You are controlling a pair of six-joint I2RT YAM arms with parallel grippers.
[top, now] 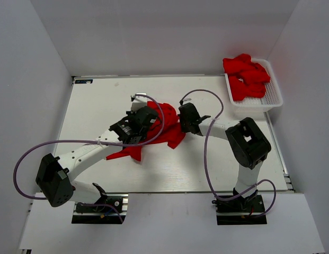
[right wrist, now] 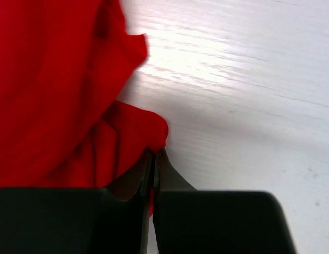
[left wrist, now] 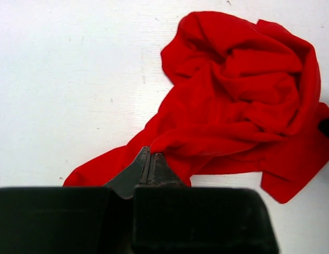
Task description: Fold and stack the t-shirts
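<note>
A crumpled red t-shirt [top: 167, 119] lies bunched in the middle of the white table, partly hidden under my left arm in the top view. My left gripper is shut on a fold along the shirt's near side; the cloth [left wrist: 233, 90] spreads up and right from it. On the shirt's right side, my right gripper is closed tightly on a corner of the red fabric [right wrist: 138, 127]. More of the shirt fills the left of the right wrist view.
At the back right stands a white basket [top: 273, 92] with more red shirts [top: 246, 76] heaped in it. The table [top: 206, 164] is bare at the front and along the left and back.
</note>
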